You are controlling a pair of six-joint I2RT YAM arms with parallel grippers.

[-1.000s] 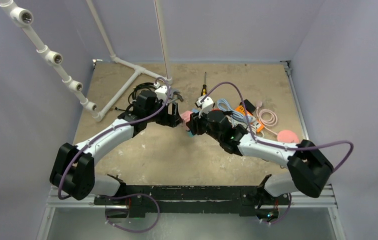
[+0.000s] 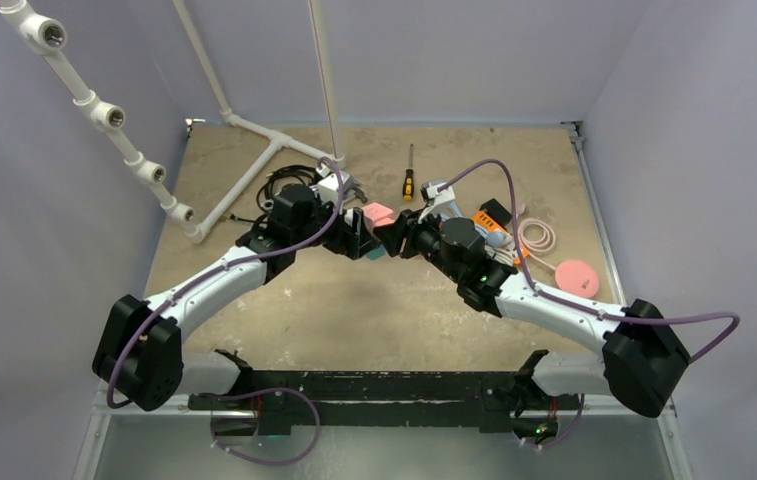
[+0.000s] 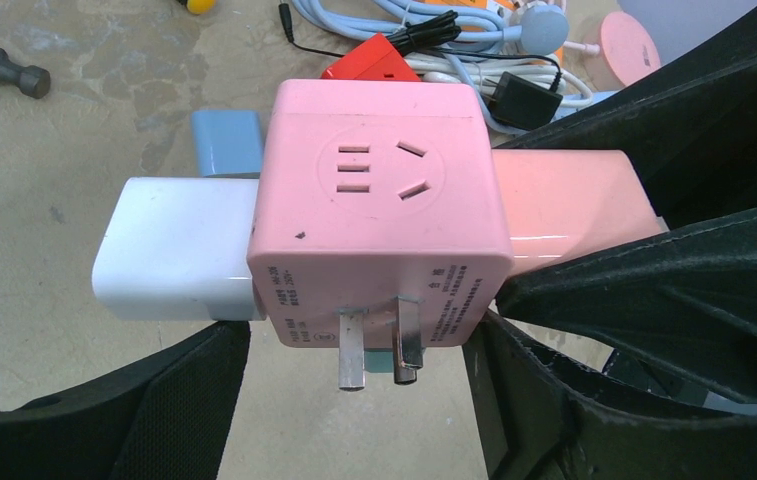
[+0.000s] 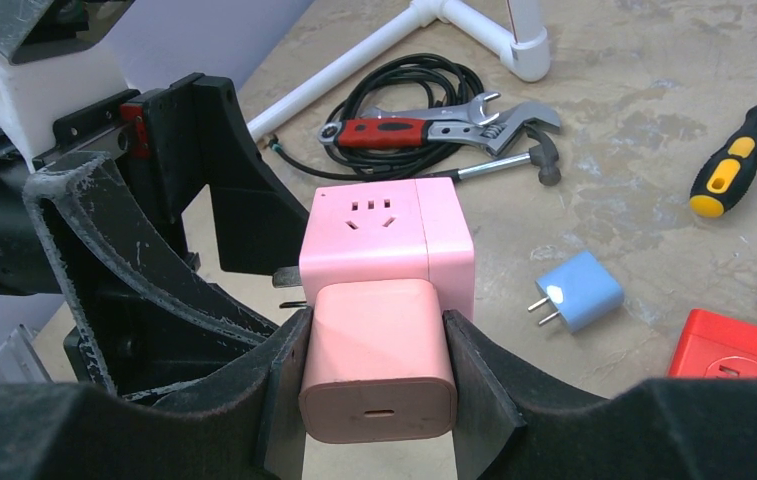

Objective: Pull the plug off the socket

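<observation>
A pink cube travel adapter [image 3: 379,220] with metal prongs hangs above the table between both grippers, with a white plug [image 3: 169,245] on one side and a salmon-pink plug [image 4: 378,380] on the other. My right gripper is shut on the salmon-pink plug. My left gripper is open just in front of the adapter, its fingers either side of the prongs, not visibly closed on it. In the top view both grippers meet near the middle.
Below lie a blue plug [image 4: 579,290], red socket [image 4: 714,340], screwdriver [image 4: 734,165], hammer [image 4: 544,160], wrenches and cable coils. White pipes [image 2: 254,170] stand at the back left. The front of the table [image 2: 364,320] is clear.
Since a second ago the right arm has shifted right and turned slightly with the plug and adapter. The left arm has shifted slightly, still beside the adapter.
</observation>
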